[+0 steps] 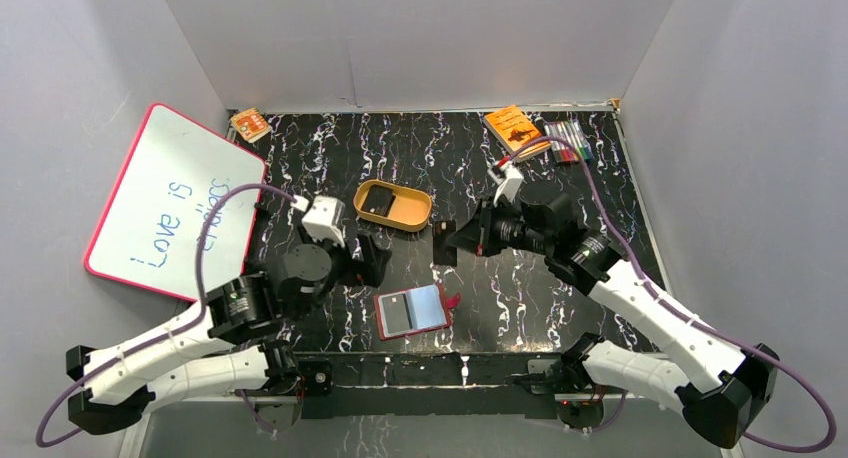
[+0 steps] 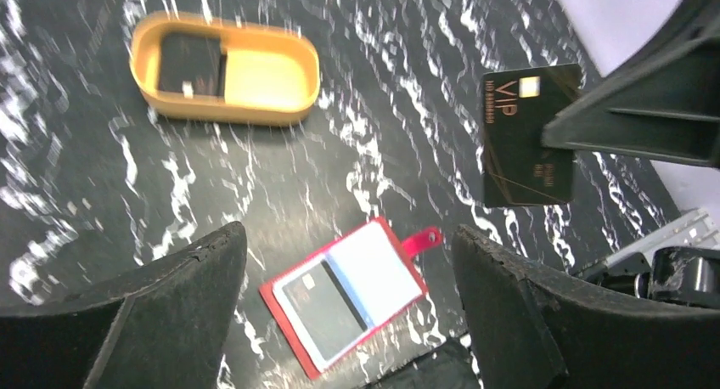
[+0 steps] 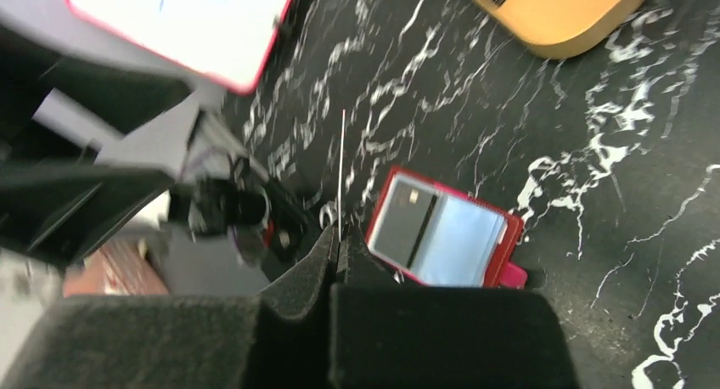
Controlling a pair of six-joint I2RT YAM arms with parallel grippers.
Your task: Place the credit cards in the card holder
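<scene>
A black card [image 1: 444, 246] marked "VIP" is held tilted above the table, its face turned up. My right gripper is shut on it, and there it appears edge-on as a thin line. To its left, my left gripper [image 1: 376, 262] stands open, apart from the card, with nothing between its fingers. The card holder [image 1: 428, 307] lies open on the front part of the table, red-edged, with a pale blue right side. A dark grey card or panel [image 2: 321, 311] shows behind its left window; I cannot tell which. Another dark card [image 2: 188, 59] rests in the yellow tray [image 2: 273, 73].
A whiteboard [image 1: 180, 203] leans at the left. At the back right lie an orange book [image 1: 517, 130] and several coloured markers [image 1: 567, 141]; a small orange item [image 1: 251, 125] sits at the back left. Bare marble tabletop surrounds the holder.
</scene>
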